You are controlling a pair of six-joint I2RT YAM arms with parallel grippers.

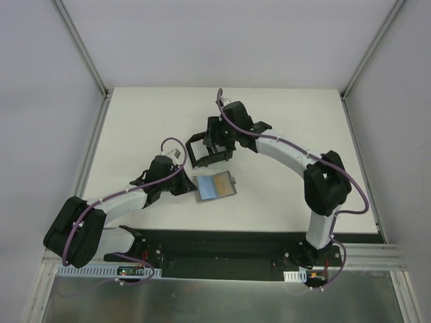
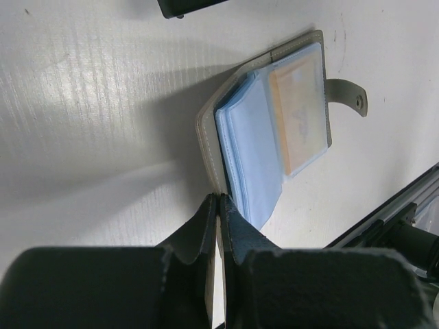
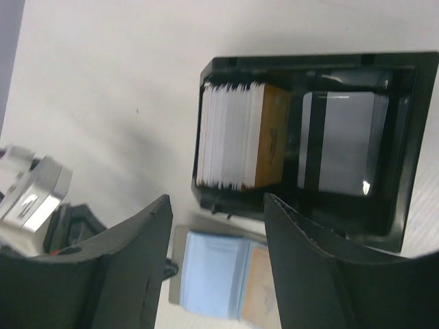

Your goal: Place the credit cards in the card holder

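Note:
The open card holder (image 1: 222, 185), with blue and clear sleeves, lies on the table. My left gripper is shut at its edge, the holder's thin grey border seeming to run between the fingertips. Behind it sits a black box (image 3: 405, 157) with a row of white cards (image 3: 226, 133) and an orange-brown one (image 3: 272, 137) in one compartment, and flatter pale cards (image 3: 346, 140) in the other. My right gripper hangs above the box, part open, with nothing visible between its fingers.
The white table (image 1: 296, 202) is clear to the right and behind the box. A dark edge runs along the table's front, and walls stand at both sides.

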